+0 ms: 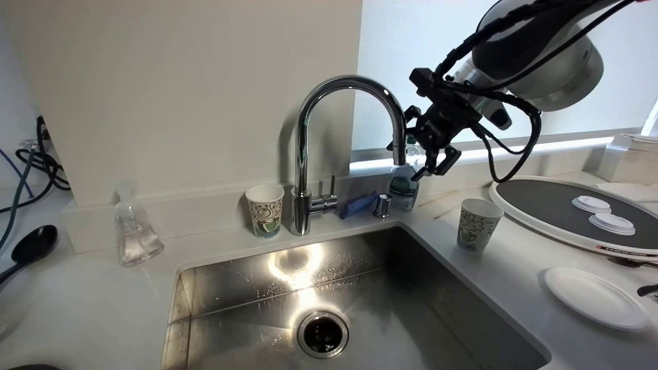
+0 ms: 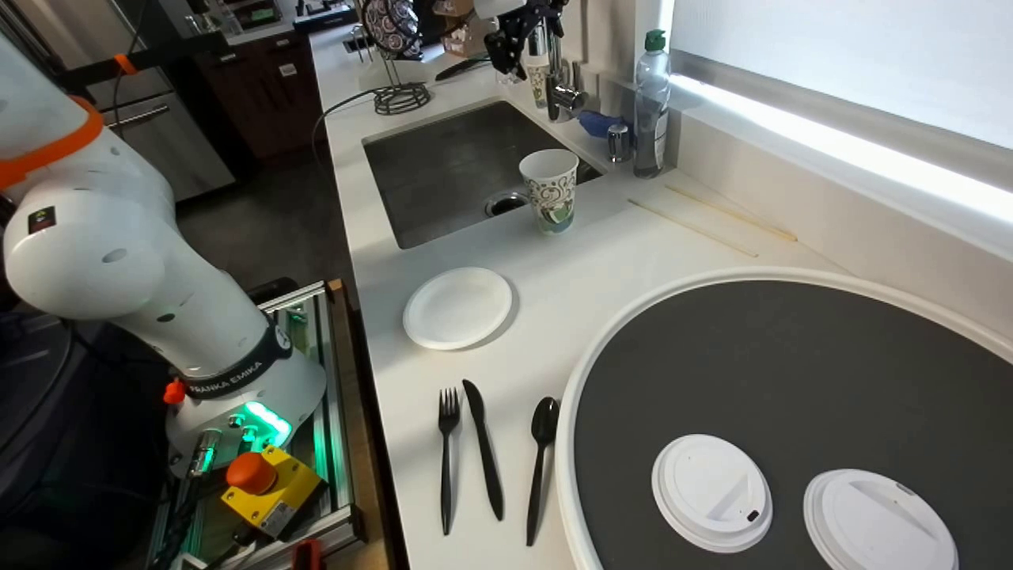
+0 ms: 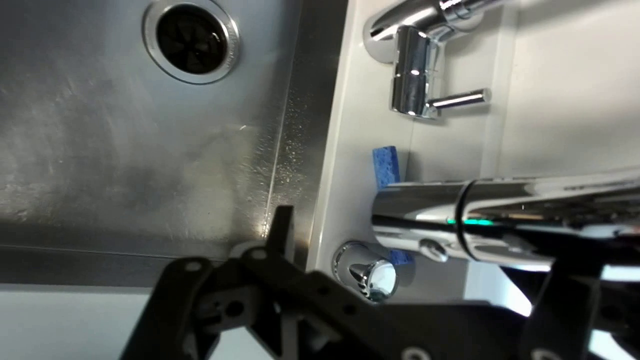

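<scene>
In exterior view 1 my gripper (image 1: 404, 162) stands at the spout of the chrome faucet (image 1: 302, 148), coming from the right, its fingers wide apart. One finger appears to pass on each side of the spout's lower end; whether they touch it cannot be told. From the wrist, the spout head (image 3: 420, 219) lies across the gap between my gripper's (image 3: 429, 240) spread fingers, and no grip on it shows. The faucet's side lever (image 3: 462, 99) is apart from the fingers. In exterior view 2 the gripper is small and partly cut off by the top edge.
Below lies the empty steel sink (image 1: 382, 320). A dish-soap bottle (image 1: 404, 188) stands behind the spout, beside a blue sponge (image 1: 359, 205). Paper cups stand left (image 1: 266, 213) and right (image 1: 478, 225) of the faucet. A white plate (image 2: 457, 308) and black cutlery lie on the counter.
</scene>
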